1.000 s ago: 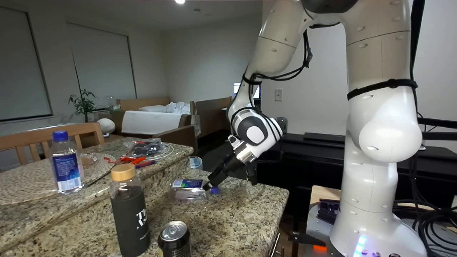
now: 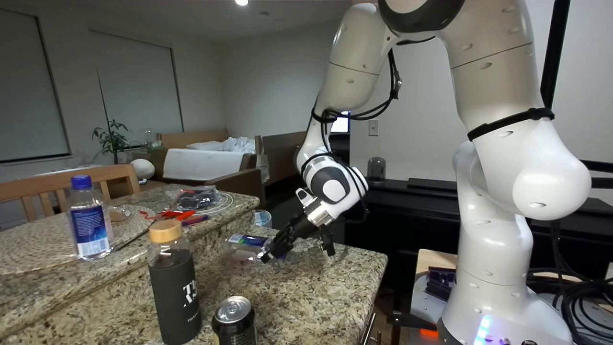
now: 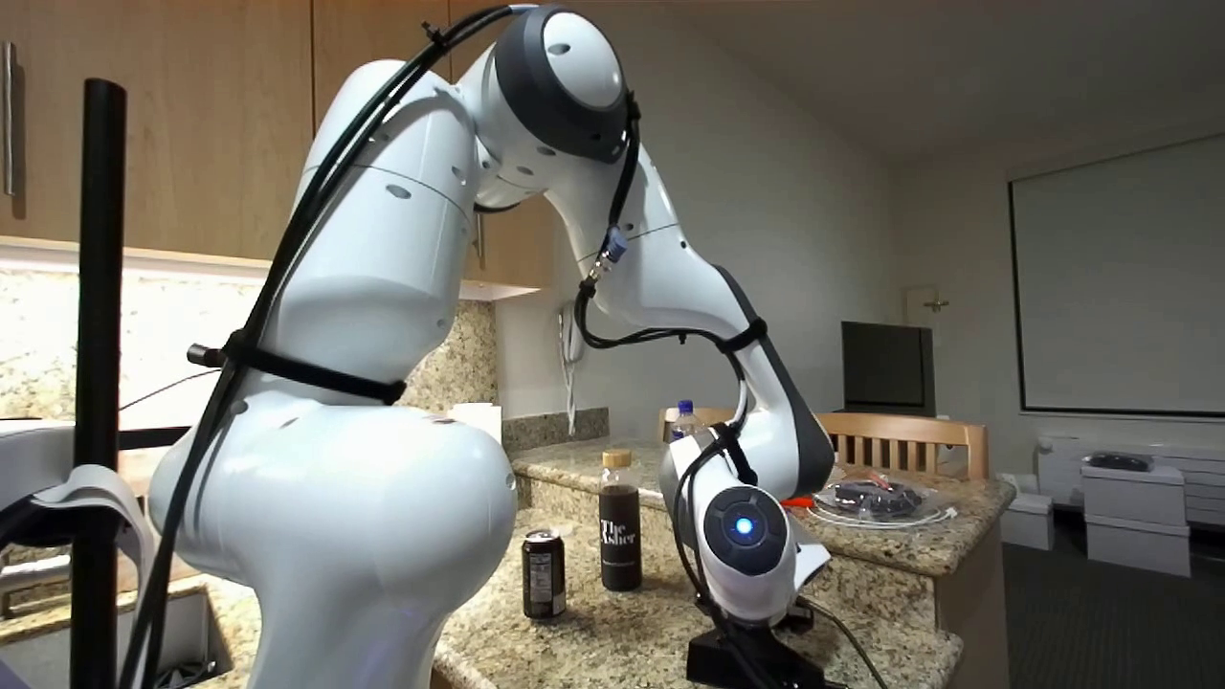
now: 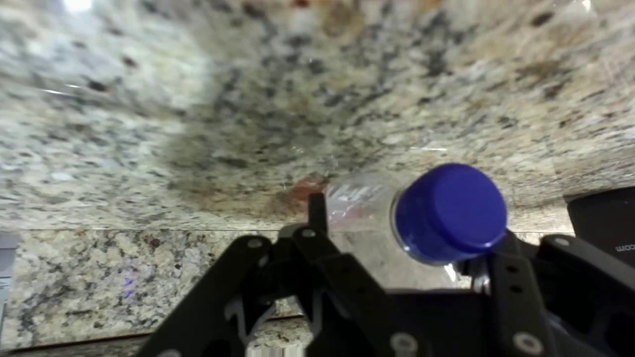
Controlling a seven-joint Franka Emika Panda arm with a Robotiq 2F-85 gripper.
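A clear plastic water bottle [image 2: 245, 242] with a blue and green label lies on its side on the lower granite counter, close to the step. My gripper [image 2: 297, 252] is tilted down at its cap end, and one black finger [image 2: 278, 247] crosses in front of the bottle there. In the wrist view the blue cap [image 4: 452, 214] faces the camera. The bottle's neck and shoulder sit between the fingers of my gripper, which is shut on it. The cap partly covers the right finger. Exterior view 2 does not show this bottle.
A dark bottle with a wooden lid [image 2: 175, 287] and a black can [image 2: 234, 322] stand on the lower counter. On the raised ledge are an upright water bottle [image 2: 90, 221] and a bagged dark item [image 2: 198, 198]. Bare granite [image 2: 322, 287] lies toward the right edge.
My gripper has moved left and slightly lower in exterior view 1. The lying bottle has shifted a little left and toward the step. Bottles and can elsewhere have not moved.
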